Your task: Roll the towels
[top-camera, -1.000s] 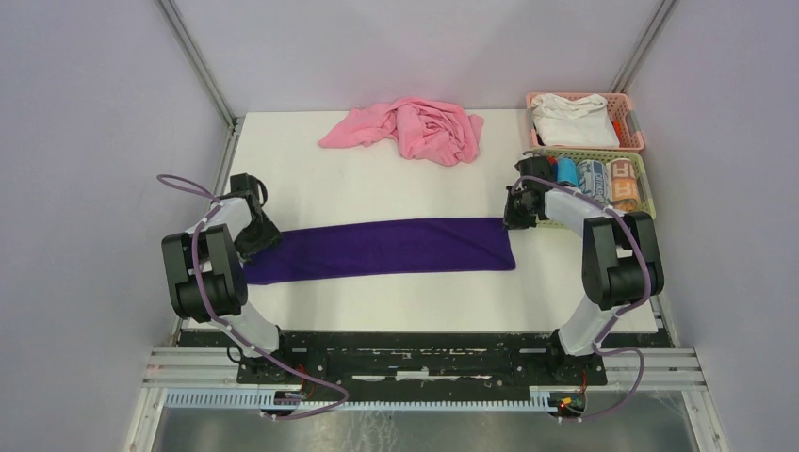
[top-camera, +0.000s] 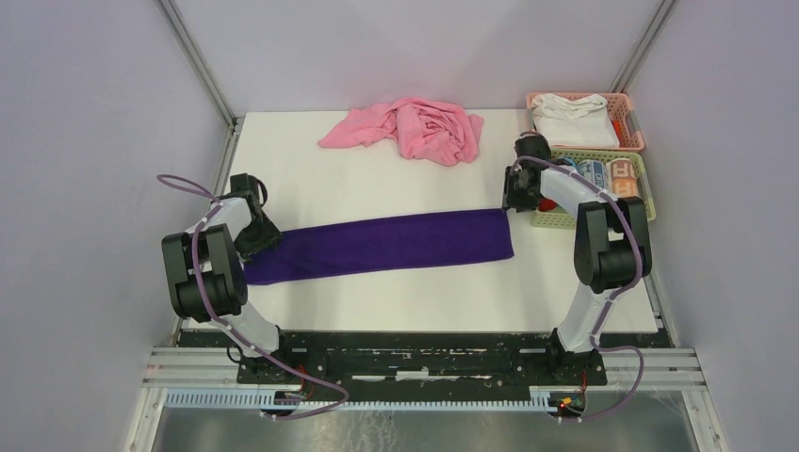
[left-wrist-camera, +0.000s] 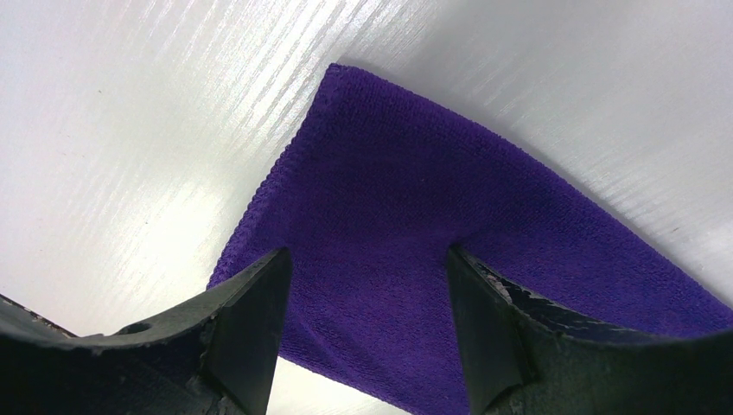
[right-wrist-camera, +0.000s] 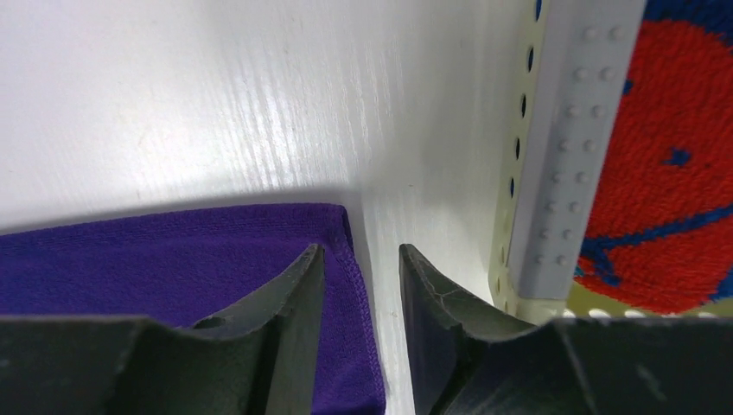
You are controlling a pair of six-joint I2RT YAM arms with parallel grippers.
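A purple towel lies flat and long across the table, its short ends under or near both grippers. My left gripper hangs open over the towel's left end, with a corner of it in the left wrist view. My right gripper is open at the towel's upper right corner, one finger over the purple cloth and the other over bare table. A crumpled pink towel lies at the back of the table.
A green basket with rolled towels stands close beside my right gripper. Behind it is a pink basket with white towels. The table in front of the purple towel is clear.
Over the last second my right gripper and the towel's right end moved toward the back; the gripper has since opened at the corner. The left arm is still.
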